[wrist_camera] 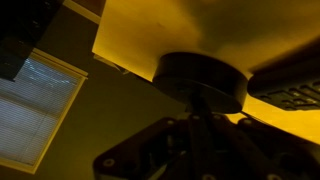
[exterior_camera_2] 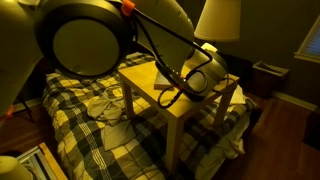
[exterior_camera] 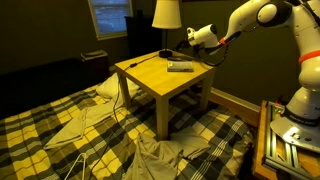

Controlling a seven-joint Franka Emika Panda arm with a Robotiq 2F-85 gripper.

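Observation:
My gripper is dim in the wrist view; its dark fingers look shut together, with nothing seen between them. Just past the fingertips is a round black object (wrist_camera: 190, 72), apparently the lamp's base; whether they touch it I cannot tell. In exterior view 1 the gripper (exterior_camera: 184, 44) is at the table's far right side, right of the lamp (exterior_camera: 167, 14). The light wooden table (exterior_camera: 145, 78) carries a small pale box or book (exterior_camera: 180, 66). A dark object with a perforated face (wrist_camera: 292, 92) lies at the right of the wrist view.
A bed with a plaid blanket (exterior_camera: 30, 125) fills the room's left and surrounds the table. Grey cloths (exterior_camera: 155, 158) lie on it. A thin cable hangs by the table's left side. The front of the tabletop is bare. A window (exterior_camera: 110, 16) is behind.

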